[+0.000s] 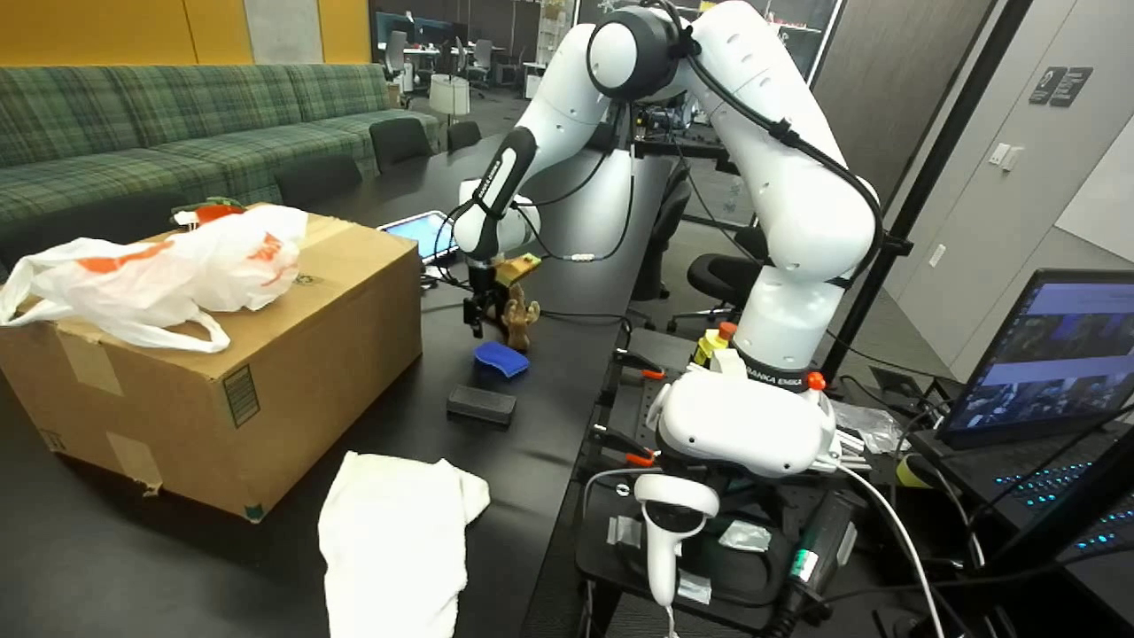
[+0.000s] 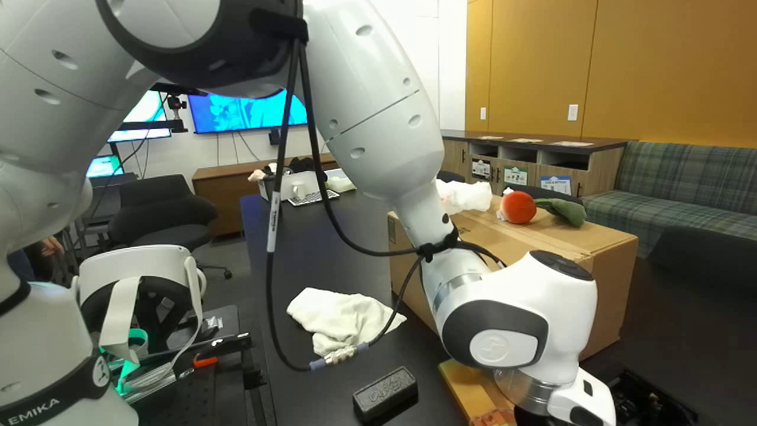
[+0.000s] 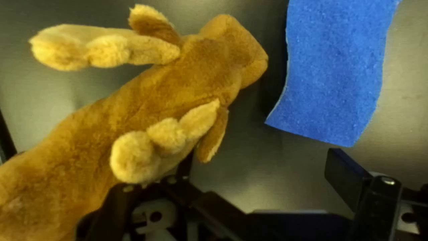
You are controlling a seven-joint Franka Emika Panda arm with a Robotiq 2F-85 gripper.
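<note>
A brown plush moose with pale antlers (image 3: 192,76) lies on the dark table. In exterior view 1 the plush (image 1: 517,319) is right beside my lowered gripper (image 1: 483,315). From the wrist, my gripper is open, and only bare tabletop shows between its fingers. The plush's body and lower antler overlap the left finger, partly hiding it; whether they touch I cannot tell. Past the right finger (image 3: 347,176) lies a blue sponge-like piece (image 3: 335,68), apart from the fingers. The same blue piece (image 1: 501,358) appears in front of the plush in exterior view 1.
A black eraser-like block (image 1: 481,404) and a white cloth (image 1: 395,542) lie nearer on the table. The large cardboard box (image 1: 319,393), topped by a plastic bag (image 1: 181,276), blocks the left. A tablet (image 1: 423,234) sits behind the gripper.
</note>
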